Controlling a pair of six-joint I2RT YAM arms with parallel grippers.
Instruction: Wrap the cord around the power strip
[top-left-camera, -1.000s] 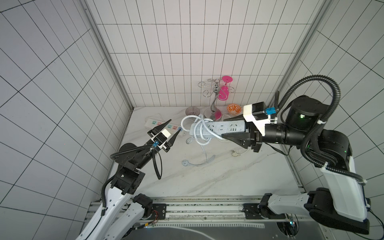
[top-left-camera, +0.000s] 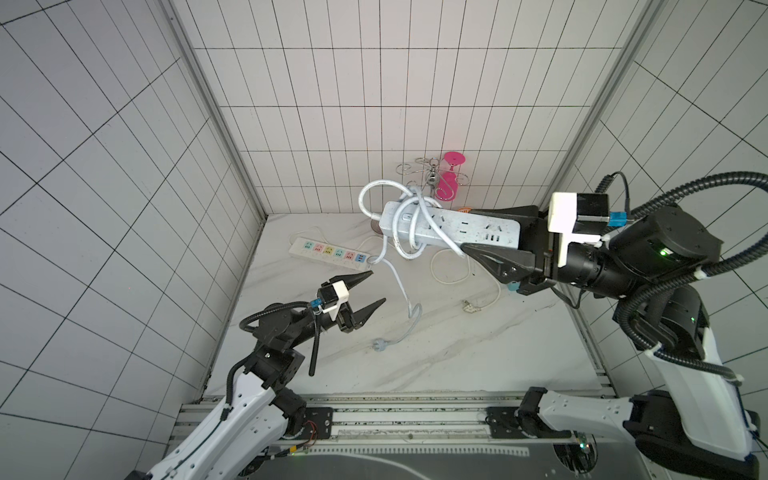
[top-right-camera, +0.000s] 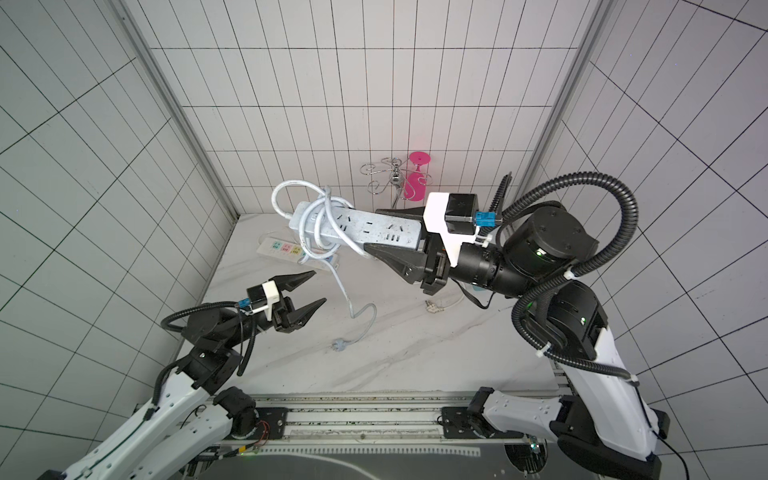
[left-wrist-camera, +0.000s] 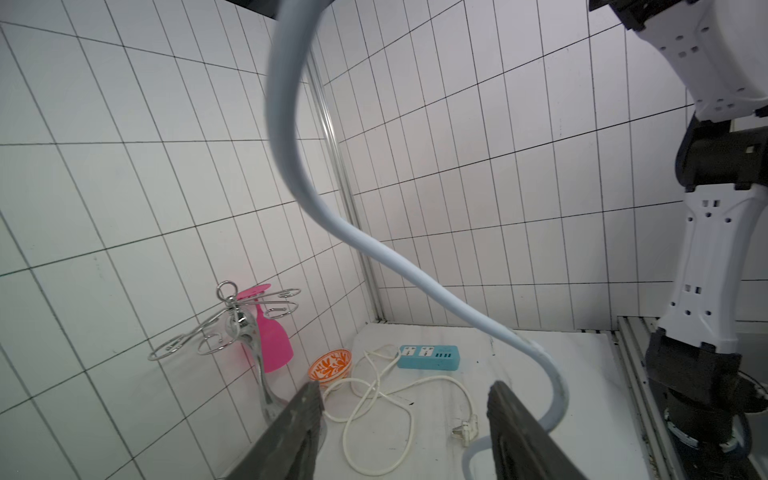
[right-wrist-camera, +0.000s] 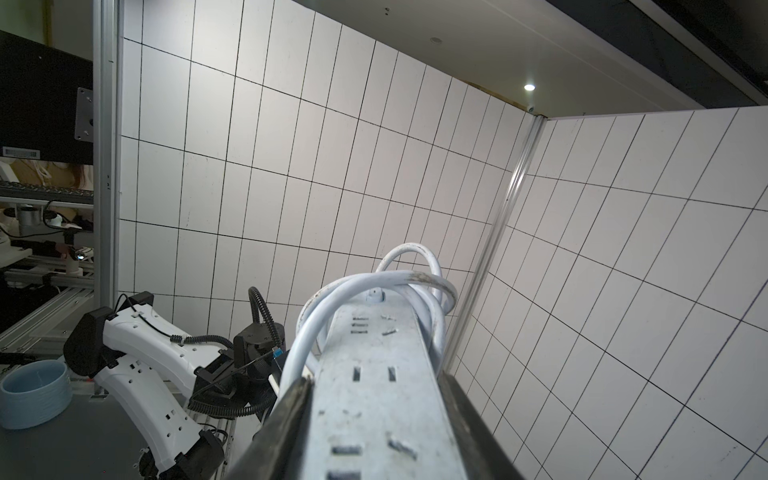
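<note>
My right gripper (top-left-camera: 473, 230) is shut on one end of the pale power strip (top-left-camera: 449, 221), which it holds well above the table. Loops of white cord (top-left-camera: 413, 232) go around the strip's far end, and one more loop stands out beyond that end. From there the loose length hangs down, with its plug (top-left-camera: 379, 344) at the table. My left gripper (top-left-camera: 377, 293) stands open, lower and to the left of the strip, nothing between its fingers. The left wrist view shows the hanging cord (left-wrist-camera: 400, 264) crossing in front of it. In the right wrist view the strip (right-wrist-camera: 376, 384) fills the fingers.
A second, cream strip (top-left-camera: 329, 253) with coloured sockets lies at the back left. At the right lie a blue strip (left-wrist-camera: 428, 357) and its cream plug (left-wrist-camera: 464, 432). A metal stand with a pink item (top-left-camera: 446, 185) is at the back. The front table is clear.
The right gripper rose with the strip. The hanging cord now shows longer. My open left gripper has come forward and right, closer to the cord.
</note>
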